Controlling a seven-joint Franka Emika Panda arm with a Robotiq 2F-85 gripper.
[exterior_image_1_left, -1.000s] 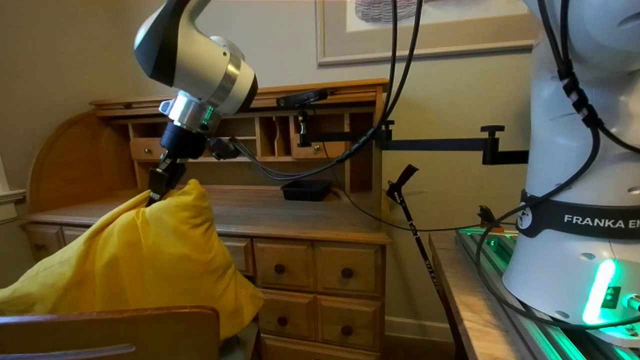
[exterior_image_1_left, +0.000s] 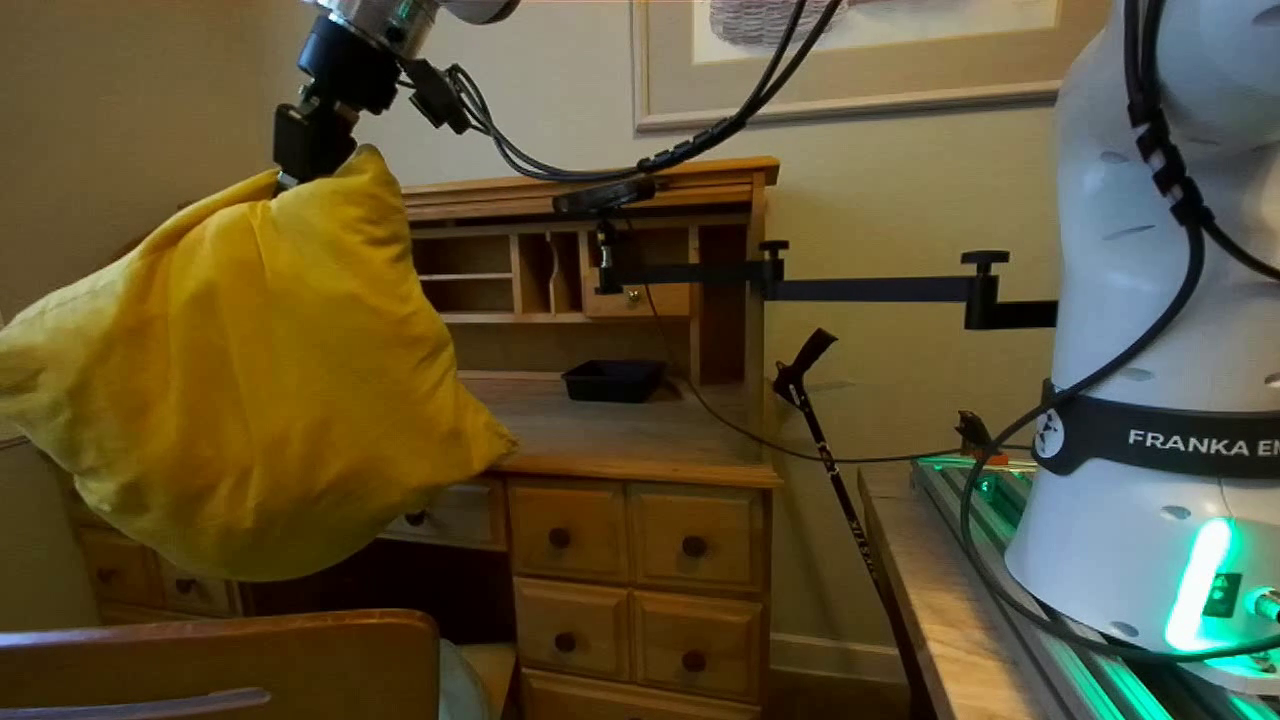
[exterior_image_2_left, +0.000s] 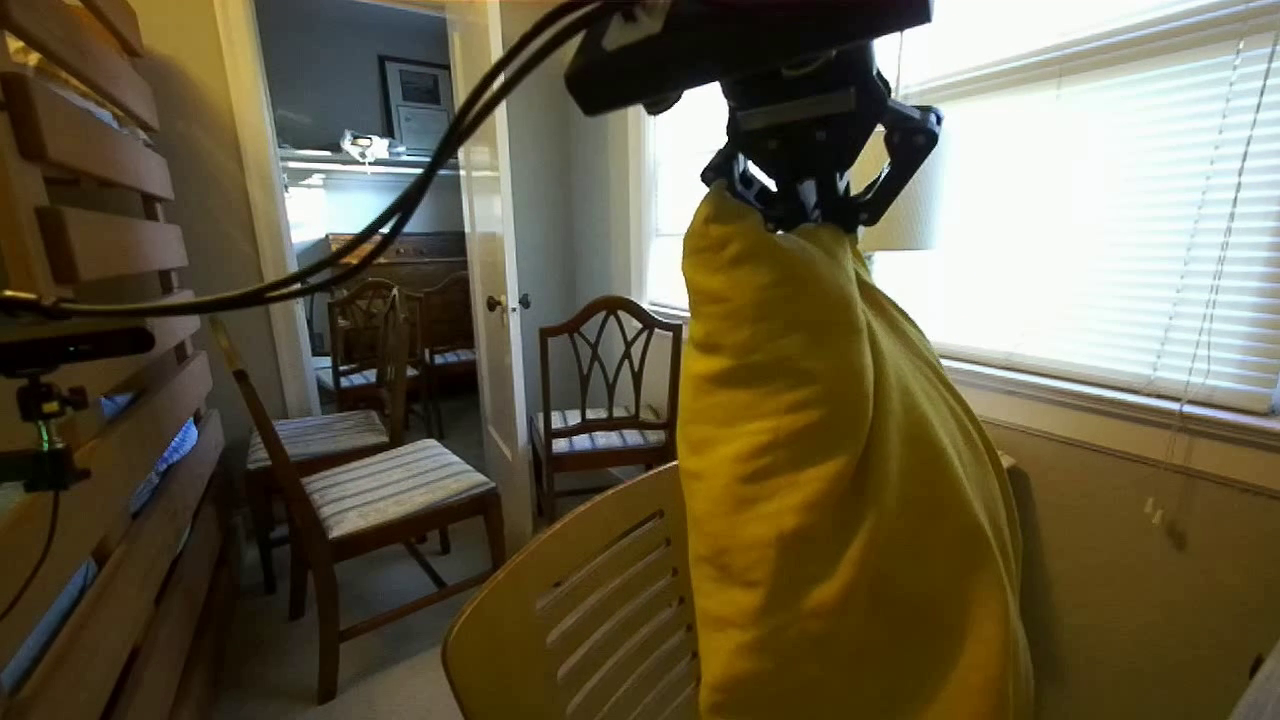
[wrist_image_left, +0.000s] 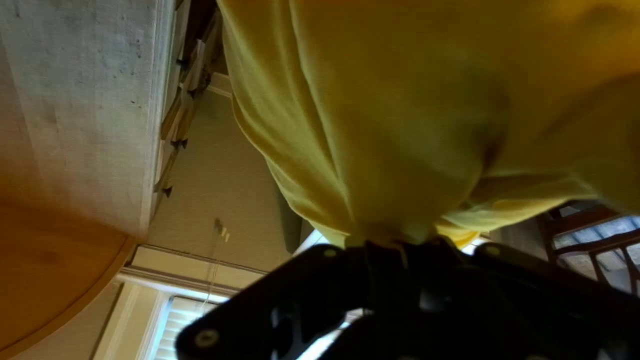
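Note:
A big yellow pillow (exterior_image_1_left: 246, 384) hangs in the air in exterior view 1, its lower edge just above the back of a wooden chair (exterior_image_1_left: 216, 660). My gripper (exterior_image_1_left: 288, 180) is shut on its top edge. From the other side, in exterior view 2, the gripper (exterior_image_2_left: 825, 222) pinches the cloth of the pillow (exterior_image_2_left: 828, 480), which drops in front of the slatted chair back (exterior_image_2_left: 612, 588). Yellow fabric (wrist_image_left: 384, 120) fills much of the wrist view and runs down into the gripper; the fingertips are dark and partly hidden there.
Behind the pillow stands a wooden roll-top desk (exterior_image_1_left: 642, 528) with a black tray (exterior_image_1_left: 613, 380) on it. A cane (exterior_image_1_left: 828, 444) leans near the wall. Striped-seat chairs (exterior_image_2_left: 396, 486) and a window with blinds (exterior_image_2_left: 1104, 216) are in exterior view 2.
My gripper has risen, lifting the pillow from behind the chair back to above it. The pillow now hangs free and covers more of the desk.

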